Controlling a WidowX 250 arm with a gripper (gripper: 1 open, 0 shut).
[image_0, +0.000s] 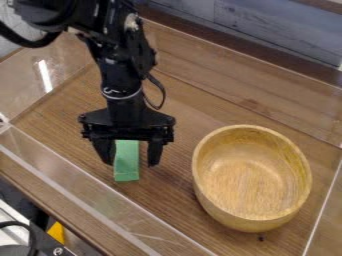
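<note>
My black gripper (127, 142) is low over a green block (127, 168) on the wooden tabletop, its open fingers spread to either side of the block's upper part. The block stands out below the gripper; its far end is hidden by it. Whether the fingers touch it cannot be told.
A large wooden bowl (251, 178) sits to the right of the gripper, with a little bare table between. The table (227, 90) is clear behind it. The table's left edge runs near the lower left, with cables and a yellow item below.
</note>
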